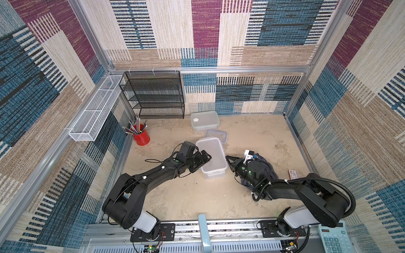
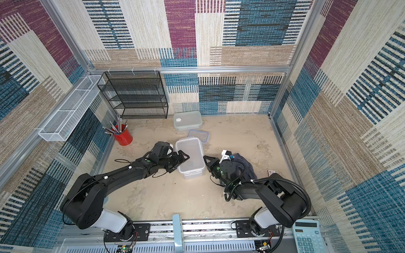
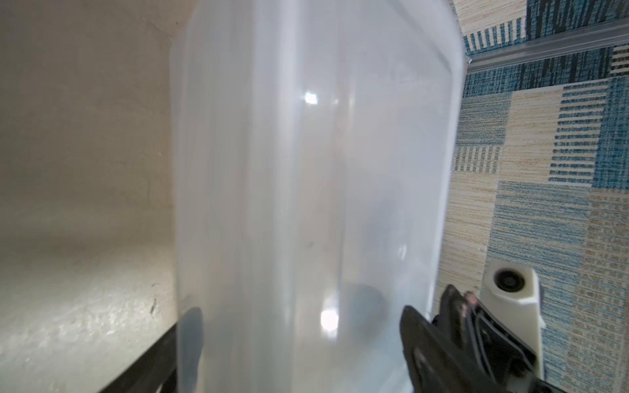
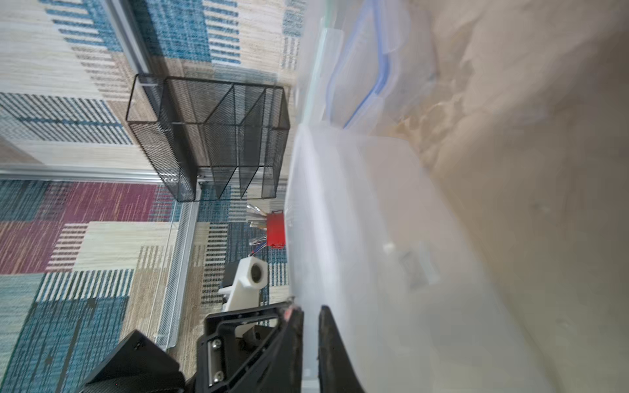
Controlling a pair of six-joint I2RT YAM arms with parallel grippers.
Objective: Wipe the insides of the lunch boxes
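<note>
A translucent lunch box [image 1: 213, 154] stands in the middle of the table, its long walls filling much of both wrist views. My left gripper [image 1: 202, 158] is open at the box's left side, fingers either side of a wall in the left wrist view. My right gripper [image 1: 230, 161] is at the box's right side, its fingers close together in the right wrist view; whether anything is between them is unclear. A dark grey cloth [image 1: 267, 168] lies under or beside the right wrist, largely hidden by it.
Behind stand another translucent box [image 1: 204, 120] and a blue-rimmed piece [image 1: 216, 135]. A red pen cup [image 1: 141, 137] and black mesh rack [image 1: 151, 97] are at back left; a small object [image 1: 292, 174] lies at right. The front middle is clear.
</note>
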